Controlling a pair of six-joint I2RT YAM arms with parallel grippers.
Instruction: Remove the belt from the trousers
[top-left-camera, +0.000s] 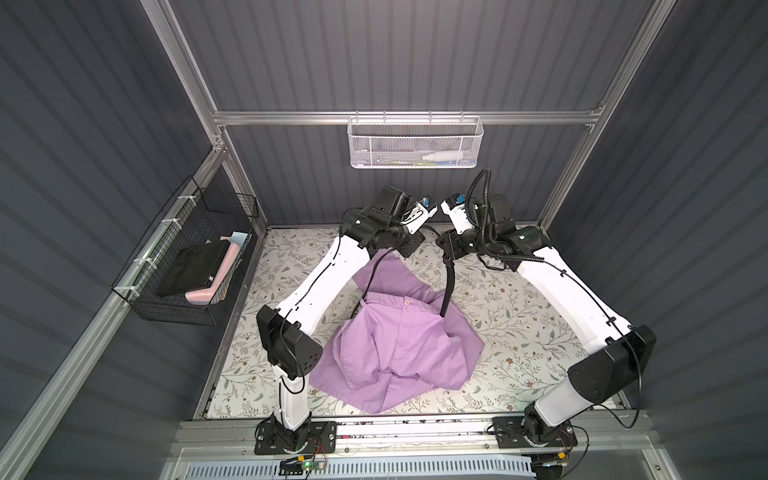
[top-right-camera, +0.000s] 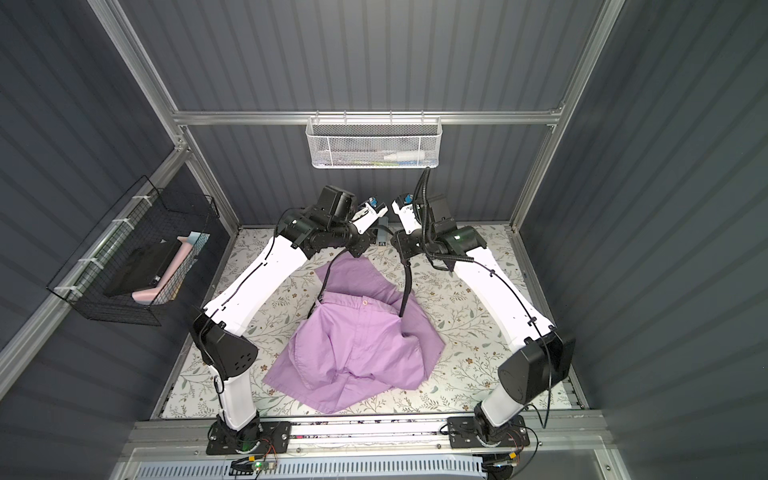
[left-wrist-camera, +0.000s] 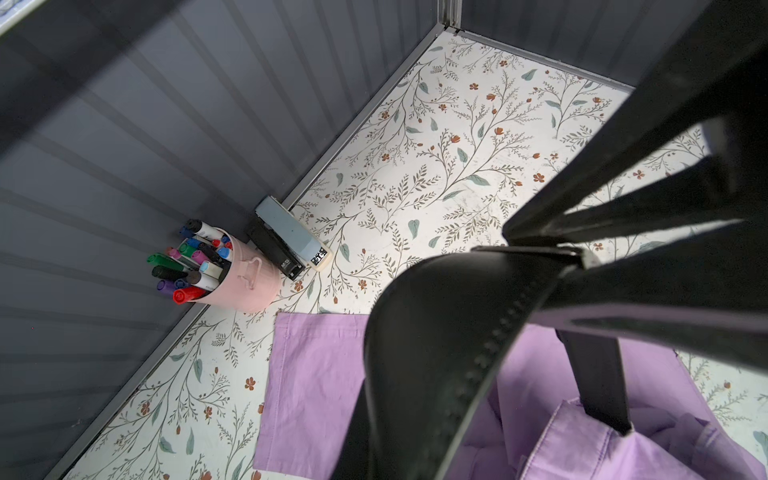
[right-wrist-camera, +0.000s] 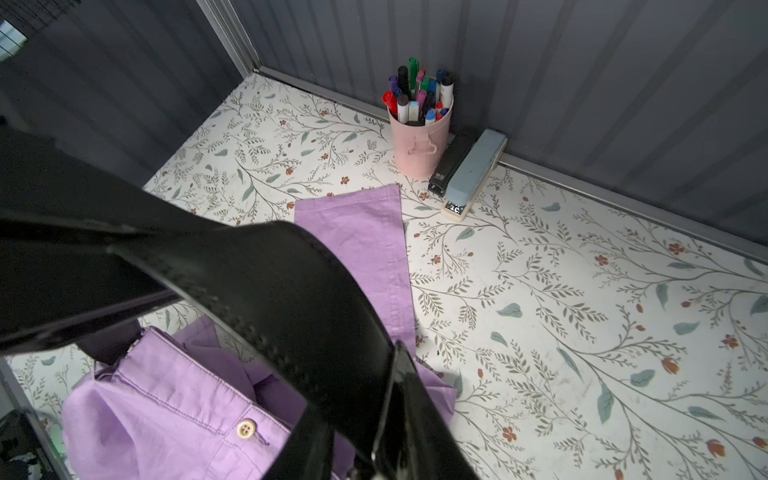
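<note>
Lilac trousers (top-left-camera: 400, 336) lie bunched on the table, waistband and button toward the back. A black belt (top-left-camera: 448, 288) rises from both sides of the waistband and arches between the grippers. My left gripper (top-left-camera: 419, 235) is shut on it; the right wrist view shows the strap (right-wrist-camera: 272, 280) coming out of those fingers. My right gripper (top-left-camera: 448, 246) is close by on the right, its blurred fingers (right-wrist-camera: 440, 448) apart around the strap at the bottom of its own view. Whether they touch the strap cannot be made out.
A pink pen cup (right-wrist-camera: 421, 144), a black stapler (right-wrist-camera: 452, 164) and a grey-blue box-like item (right-wrist-camera: 475, 172) stand at the back wall. A white mesh basket (top-left-camera: 416, 144) hangs above. A black wire basket (top-left-camera: 200, 256) is on the left. The table's right side is clear.
</note>
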